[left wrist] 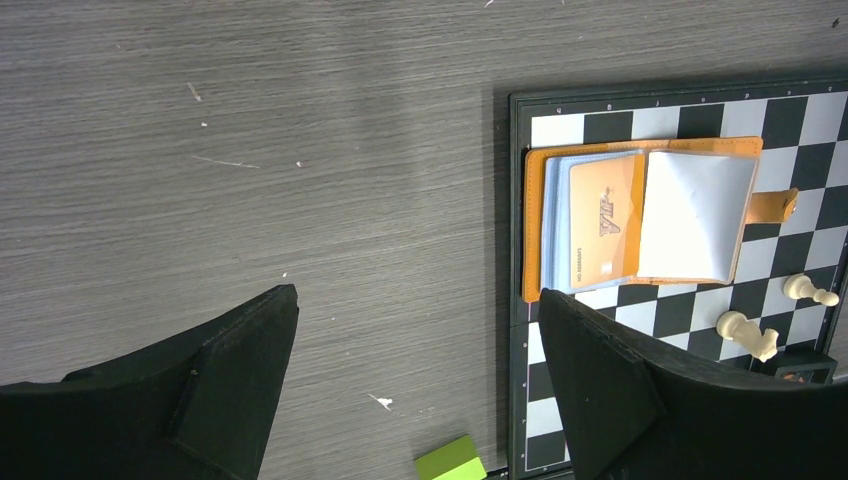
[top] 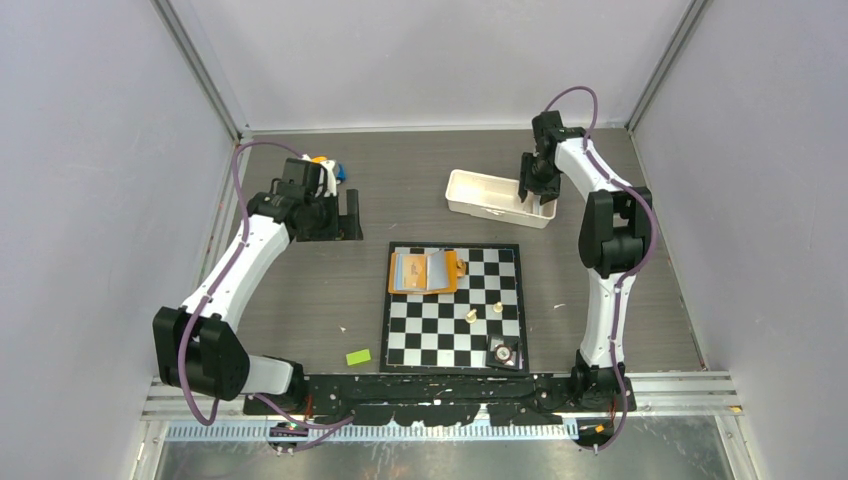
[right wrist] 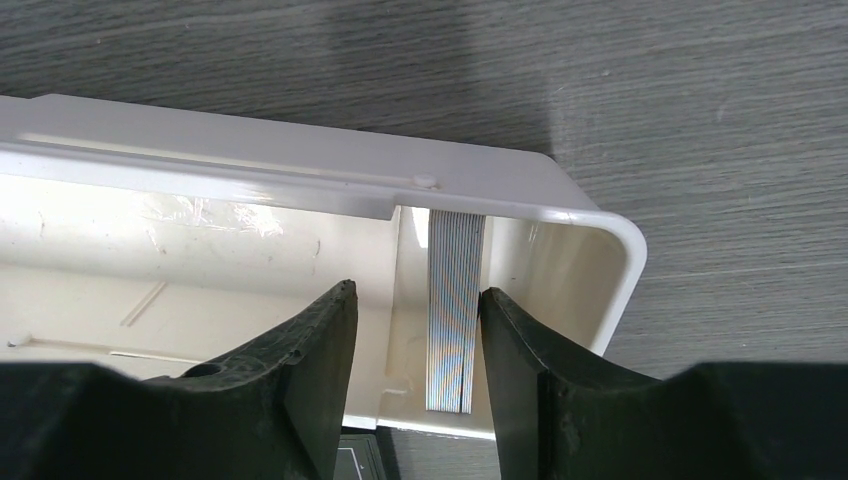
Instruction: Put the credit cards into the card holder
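Note:
A stack of thin cards [right wrist: 456, 310] stands on edge in the right-hand end of the white bin [right wrist: 290, 150]. Around the stack my right gripper is part open, its right finger [right wrist: 510, 340] at or very near the cards and a gap on the left side; whether it touches cannot be made out. The orange card holder [top: 451, 270] lies spread open on the chessboard, an orange VIP card [left wrist: 605, 225] in its left sleeve and the right sleeve [left wrist: 698, 215] pale. Over the table left of the board, my left gripper is wide open and empty.
The chessboard [top: 440, 325] also carries small pale chess pieces [top: 471, 315] and a dark box [top: 504, 353] at its lower right corner. A green block [top: 358, 357] lies left of it. Bare table separates board and bin.

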